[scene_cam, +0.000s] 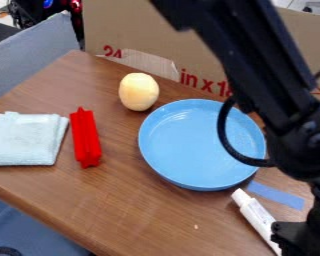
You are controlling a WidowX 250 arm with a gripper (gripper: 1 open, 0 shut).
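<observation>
My black gripper [296, 236] is low at the right edge, at the lower end of a white tube or marker [254, 213] that lies on the wooden table beside a blue plate [190, 145]. Whether its fingers are open or closed on that object cannot be seen clearly; part of it is cut off by the frame. A red object [85, 138], a folded pale cloth [24, 142] and a round yellowish object [139, 92] lie left of and behind the plate.
A cardboard box [183, 55] stands along the back. A strip of blue tape [276, 195] is on the table at right. The table's front left is clear.
</observation>
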